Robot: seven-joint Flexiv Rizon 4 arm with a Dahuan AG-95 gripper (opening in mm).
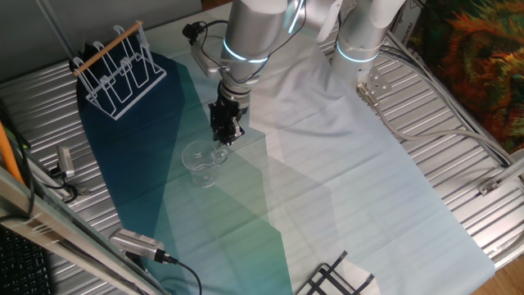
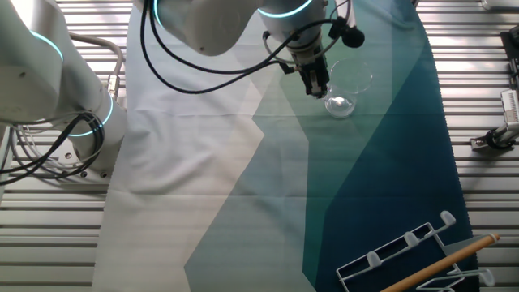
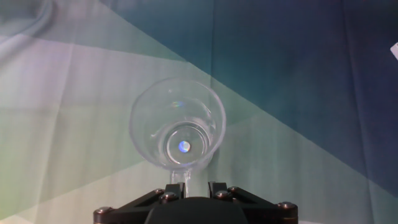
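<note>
A clear glass cup with a handle [image 3: 178,124] stands upright on the patterned cloth, its open rim facing up. In exterior view 1 the cup [image 1: 201,164] is just below and left of my gripper [image 1: 227,141]. My gripper reaches in from the bottom of the wrist view, on the cup's handle side. A narrow gap shows between its fingertips, so it stands partly open. The clear handle runs toward the left fingertip; whether they touch is hard to make out. Exterior view 2 shows the cup [image 2: 340,105] right beside the gripper [image 2: 318,91].
A white wire rack with a wooden bar [image 1: 123,74] stands at the cloth's upper left corner. A dark rack [image 1: 336,279] is at the bottom edge. Wide stretches of cloth [image 1: 344,188] to the right lie bare. Small cameras [image 1: 137,243] stand along the left side.
</note>
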